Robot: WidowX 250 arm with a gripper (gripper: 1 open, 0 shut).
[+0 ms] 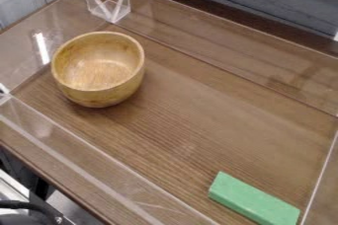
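Note:
A round wooden bowl (98,81) sits on the left part of the wooden counter, empty inside as far as I can see. A flat green block (254,200) lies near the front right. My gripper is not visible in the camera view.
A small clear object (109,6) stands at the back left, near the wall. The middle and back right of the counter are clear. A dark curved shape, perhaps a cable or arm part, shows at the lower left corner.

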